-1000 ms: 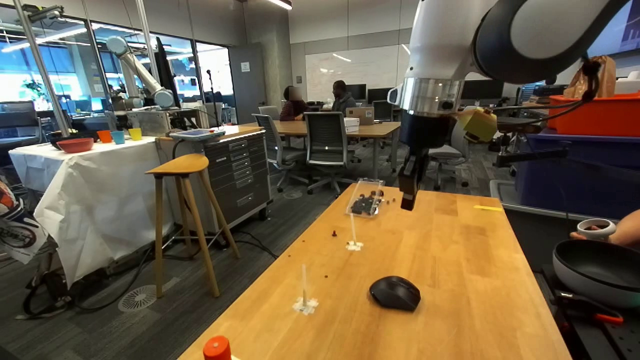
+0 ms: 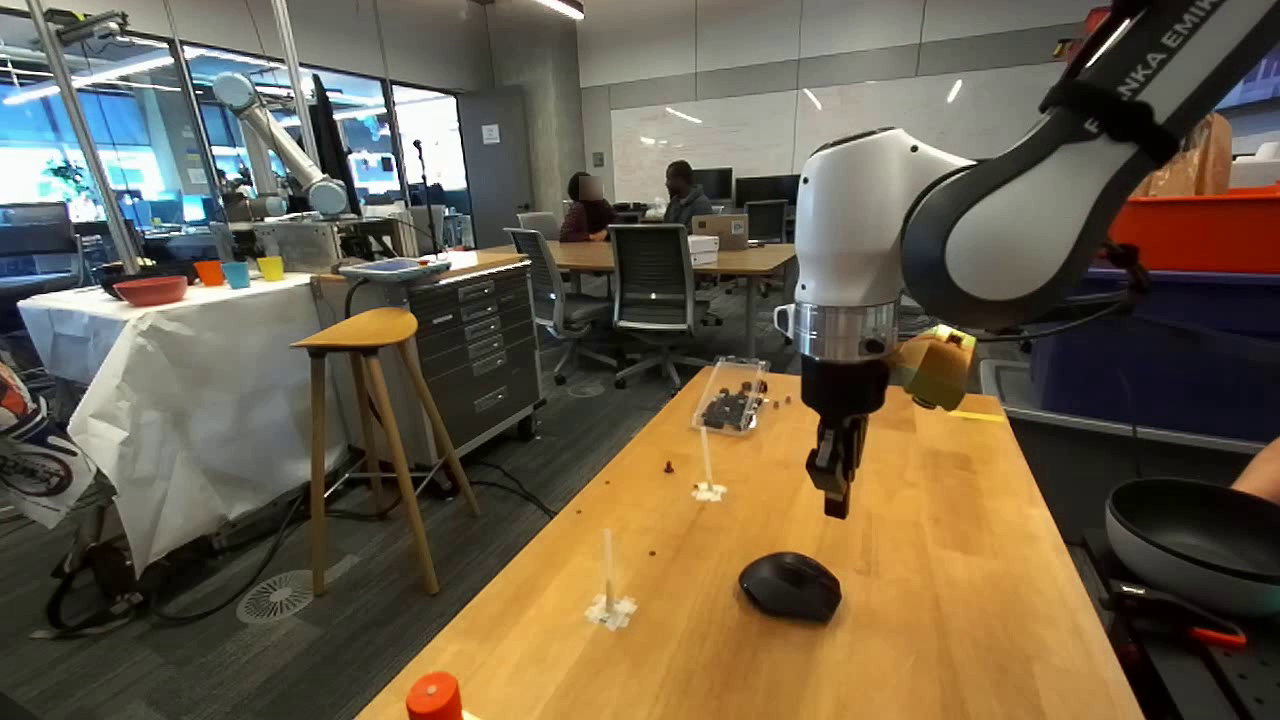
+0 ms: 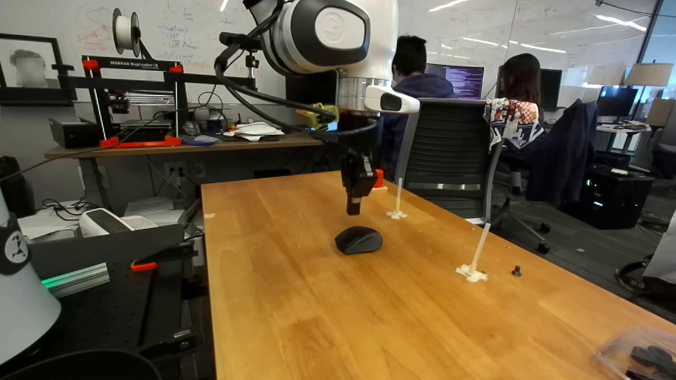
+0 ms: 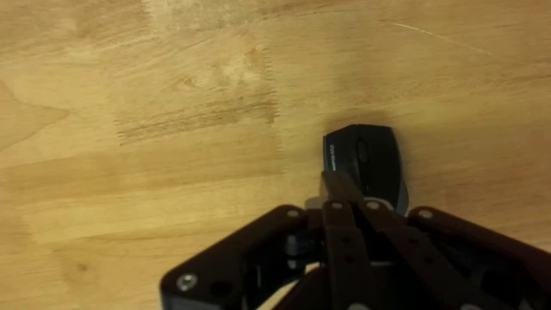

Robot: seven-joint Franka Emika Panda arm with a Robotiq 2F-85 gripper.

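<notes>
A black computer mouse (image 2: 791,586) lies on the wooden table, clear of the gripper in both exterior views. My gripper (image 2: 836,509) hangs above the tabletop, pointing down, with a visible gap between its tips and the mouse. From the other side, the gripper (image 3: 353,211) is seen just above and slightly left of the mouse (image 3: 359,240). In the wrist view the fingers (image 4: 341,188) are together and cover the lower part of the mouse (image 4: 379,155). The gripper is shut, and nothing shows between its fingers.
Two thin upright sticks (image 2: 608,570) are taped along one table side. A clear box (image 2: 731,396) of dark pieces stands at one end, an orange-red capped object (image 2: 434,696) at the other. Bare tabletop (image 3: 279,285) surrounds the mouse.
My gripper has come down toward the table and is nearer the mouse. The mouse has stayed in place. At the right edge, a white cup held by a hand has gone from view.
</notes>
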